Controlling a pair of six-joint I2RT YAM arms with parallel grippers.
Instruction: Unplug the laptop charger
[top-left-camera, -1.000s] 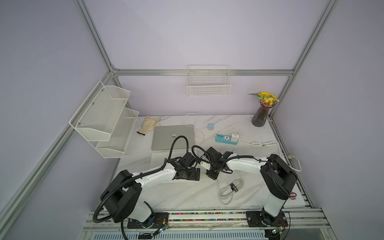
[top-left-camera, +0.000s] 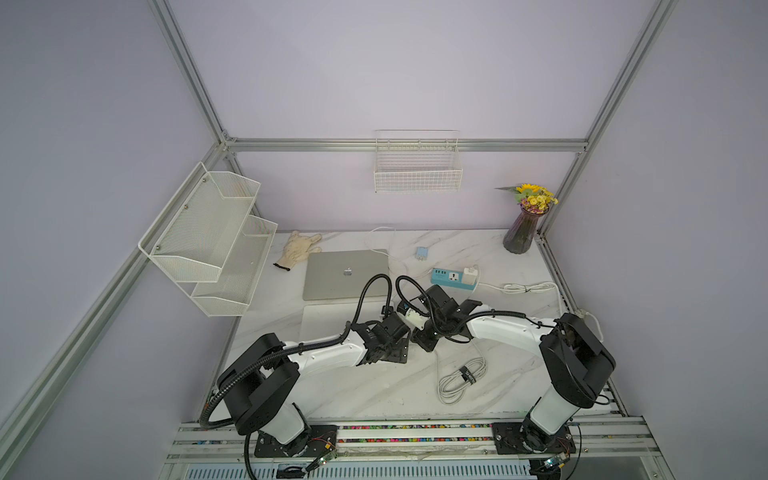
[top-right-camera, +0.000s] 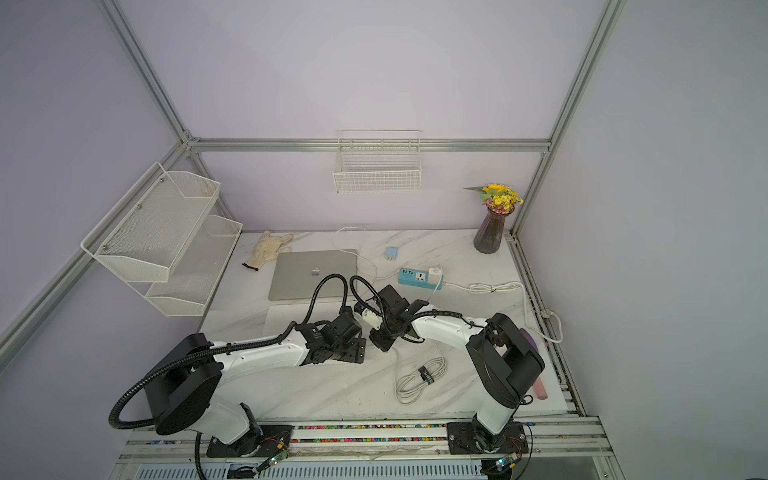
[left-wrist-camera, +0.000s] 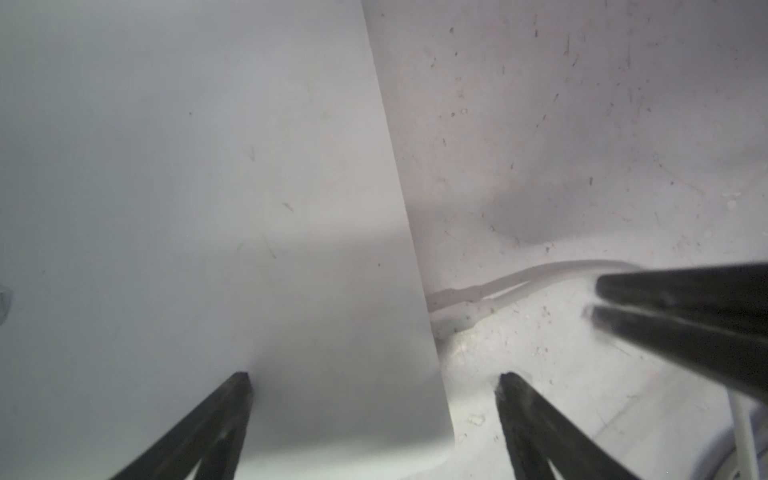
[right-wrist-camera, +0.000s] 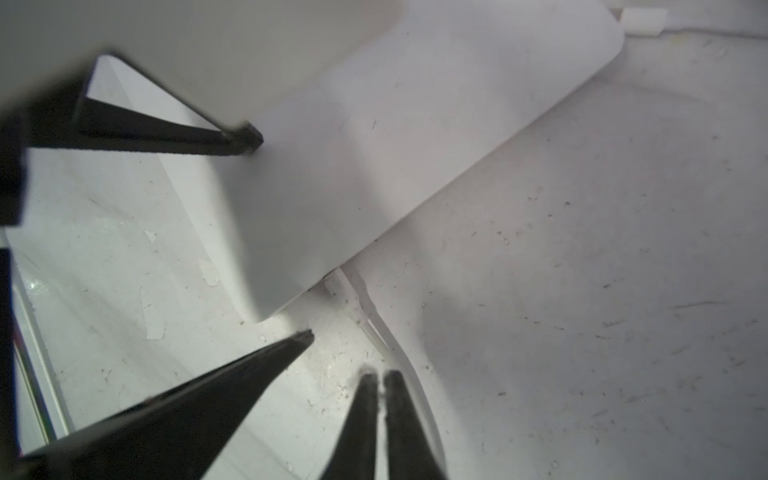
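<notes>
A closed grey laptop (top-left-camera: 348, 273) lies at the back left, a pale flat slab (left-wrist-camera: 264, 200) in front of it. From the slab's edge near one corner runs a thin white cable (right-wrist-camera: 392, 340); a white plug (right-wrist-camera: 644, 21) sits at the edge farther along. My left gripper is open above that corner, its fingers (right-wrist-camera: 276, 352) spread either side of it and nothing between them. Beside the slab, my right gripper's fingers (left-wrist-camera: 680, 336) stand close together with a narrow gap. This right gripper appears over the cable, nothing visible between its tips.
A coiled cable (top-left-camera: 462, 381) lies right of the grippers. Behind are a blue power strip (top-left-camera: 453, 277) holding a white adapter (top-left-camera: 470, 275), a small blue block (top-left-camera: 421, 253) and a flower vase (top-left-camera: 521, 232). The two grippers are very close together.
My left gripper has moved slightly right, toward the slab's corner. The right arm has shifted to the right, its gripper a little too. Laptop, power strip and coil look unmoved.
</notes>
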